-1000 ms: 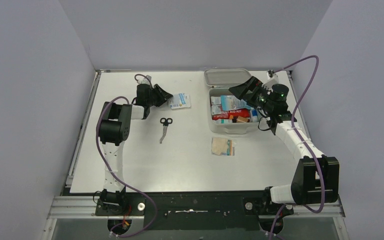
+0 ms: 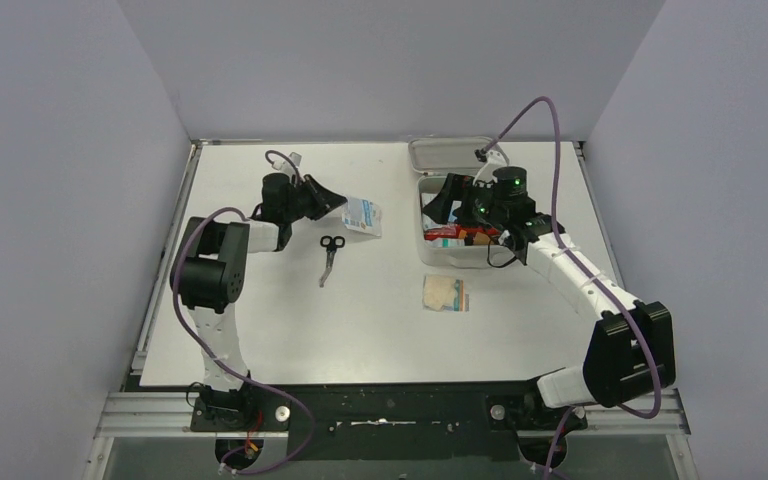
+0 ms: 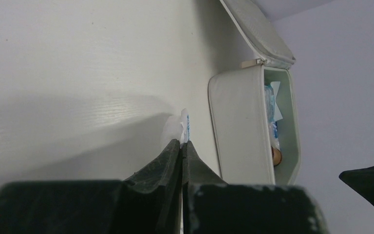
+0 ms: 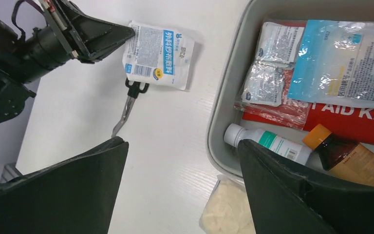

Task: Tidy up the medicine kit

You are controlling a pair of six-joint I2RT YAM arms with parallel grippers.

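My left gripper (image 2: 343, 202) is shut on the edge of a white gauze packet (image 2: 362, 216) with a blue label. In the right wrist view the packet (image 4: 158, 57) hangs from the fingertips, printed side showing; in the left wrist view only a sliver of it (image 3: 185, 123) shows past the fingers. The grey medicine kit (image 2: 423, 248) stands open at the right. Inside it lie a blue-edged clear packet (image 4: 343, 63), a red first-aid pouch (image 4: 341, 117), a white bottle (image 4: 272, 143) and an amber bottle (image 4: 350, 158). My right gripper is spread wide above the kit's left side, nothing between its fingers.
Black-handled scissors (image 2: 329, 260) lie on the table below the packet. A clear bag with beige contents (image 2: 444, 292) rests in front of the kit. The kit's lid (image 2: 450, 152) is folded back behind it. The table's front middle is clear.
My left gripper has shut on the packet's edge and lifted it; the packet now hangs tilted. The right arm has moved left over the kit, still open.
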